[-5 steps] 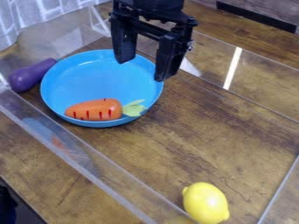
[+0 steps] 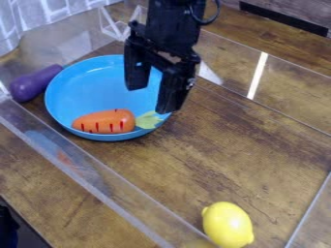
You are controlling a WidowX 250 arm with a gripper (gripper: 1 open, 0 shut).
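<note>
My black gripper hangs open over the right part of a blue bowl, with nothing seen between its fingers. In the bowl lies an orange toy carrot with pale green leaves, below and left of the gripper. A purple eggplant lies just left of the bowl. A yellow lemon rests on the wooden surface at the lower right, well apart from the gripper.
Clear plastic walls edge the wooden work surface on several sides. The middle and right of the surface are bare except for the lemon.
Over the last second my gripper has moved a little lower and toward the left, and has turned. The bowl, carrot, eggplant and lemon have not moved.
</note>
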